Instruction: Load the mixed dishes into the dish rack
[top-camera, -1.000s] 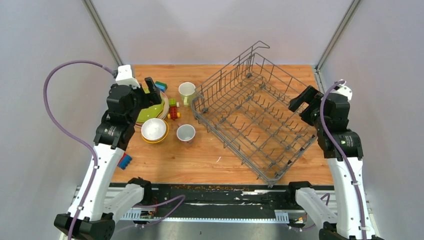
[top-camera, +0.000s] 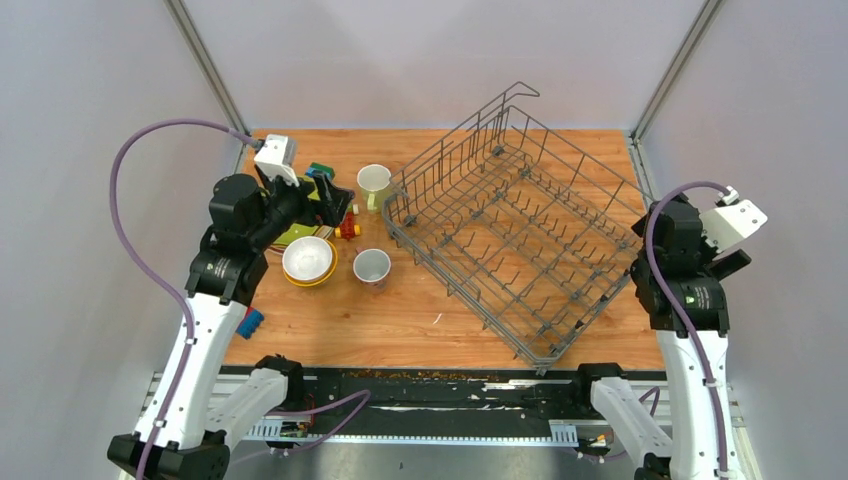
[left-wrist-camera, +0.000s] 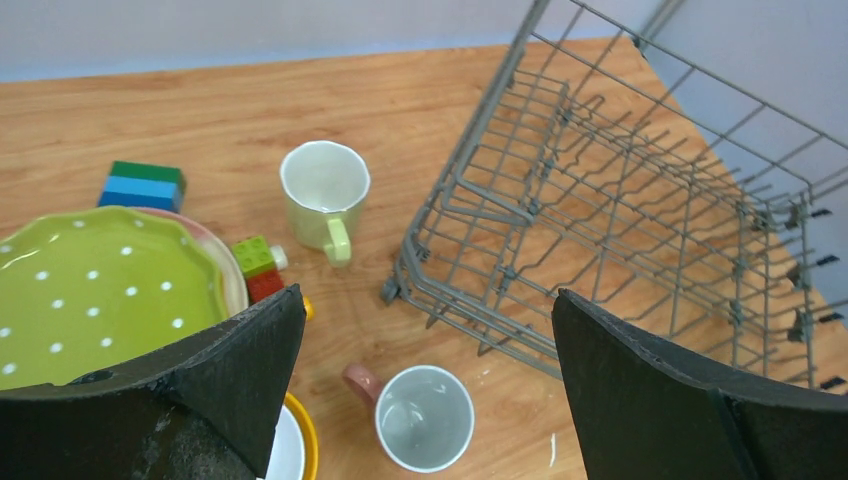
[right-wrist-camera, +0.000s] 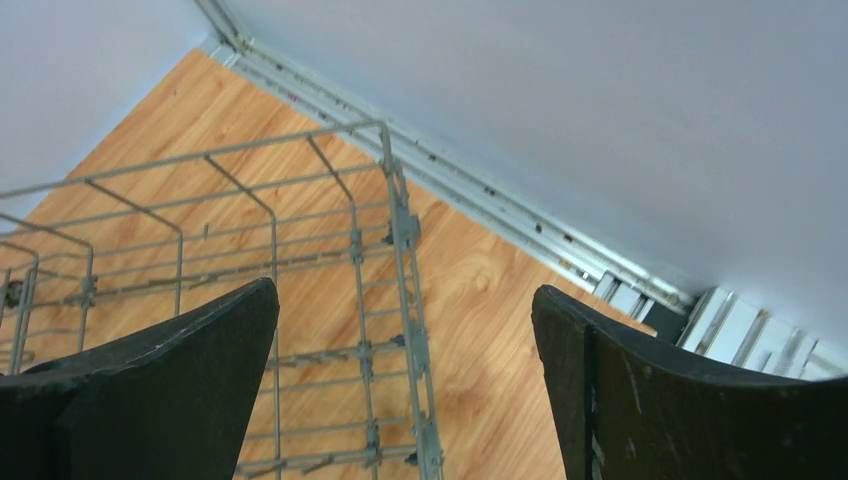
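My left gripper (top-camera: 330, 200) hangs open and empty over the dishes at the left: a green dotted plate (left-wrist-camera: 110, 280) on a pale plate, a white bowl (top-camera: 307, 256) on a yellow dish, a pale green mug (left-wrist-camera: 322, 185) and a small cup (left-wrist-camera: 424, 420) with a pink handle. The wire dish rack (top-camera: 510, 240) fills the centre-right of the table. My right gripper (top-camera: 730, 262) is open and empty beside the rack's right side, near the wall.
Toy bricks (left-wrist-camera: 141, 183) lie among and behind the dishes, with more at the front left (top-camera: 250, 322). Bare wood shows along the front left of the table. Walls enclose the back and sides.
My left gripper has moved slightly right and forward over the dishes. My right gripper has swung rightward, away from above the rack toward the right wall.
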